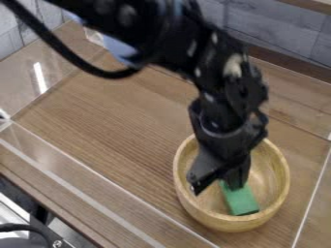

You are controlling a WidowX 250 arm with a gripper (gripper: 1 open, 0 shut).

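A round wooden bowl [258,215] sits at the lower right with a green block [239,201] lying in it. My black gripper [218,176] is down over the bowl, its fingers reaching inside near the upper end of the block and partly hiding it. Whether the fingers are open or shut, or touch the block, I cannot tell.
The wooden table [104,126] is clear to the left of the bowl. A low grey wall [265,29] runs along the back. Black cables show at the bottom left corner.
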